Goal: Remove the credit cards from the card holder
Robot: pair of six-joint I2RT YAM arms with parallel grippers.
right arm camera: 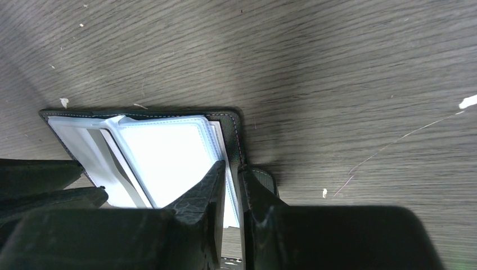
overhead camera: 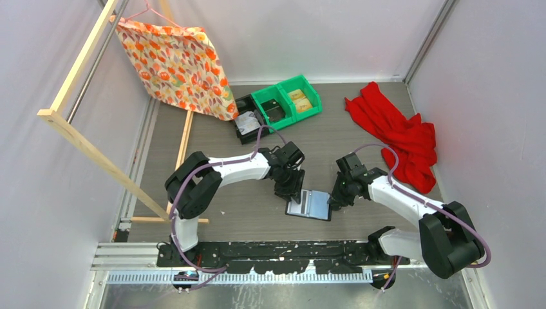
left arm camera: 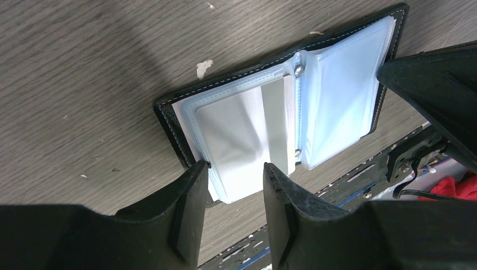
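Observation:
The card holder (overhead camera: 317, 217) lies spread open on the table, a black cover with stitched edges and pale blue clear sleeves. In its left half shows a white card (left arm camera: 230, 135) with a grey stripe (left arm camera: 274, 121). My left gripper is open, its fingertips over the lower part of that half, one by the outer edge and the other over the card's lower part. At the opposite edge, my right gripper is shut on the black cover (right arm camera: 229, 126), beside the right-hand sleeve (right arm camera: 169, 157). Whether the left fingertips touch the sleeve, I cannot tell.
Green bins (overhead camera: 297, 100) and a black bin (overhead camera: 248, 123) stand at the back. A red cloth (overhead camera: 393, 135) lies at the right. On the left stands a wooden frame (overhead camera: 106, 164) with a patterned cloth (overhead camera: 174, 67). Bare table surrounds the holder.

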